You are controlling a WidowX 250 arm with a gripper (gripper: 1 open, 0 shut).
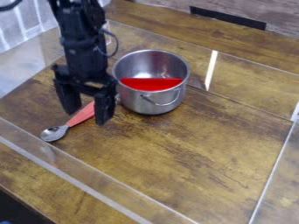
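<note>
My gripper (pixel 84 101) is a black arm with open fingers, hanging at the upper left over a spoon (pixel 54 131) with a red handle. The spoon lies on the wooden table (pixel 198 166), its handle partly hidden behind the gripper. Right of the gripper stands a steel pot (pixel 149 98) with a red object (pixel 149 82) inside it.
A white strip (pixel 212 68) stands to the right of the pot. The table is clear to the right and in the front middle. Transparent edges run along the left and right sides.
</note>
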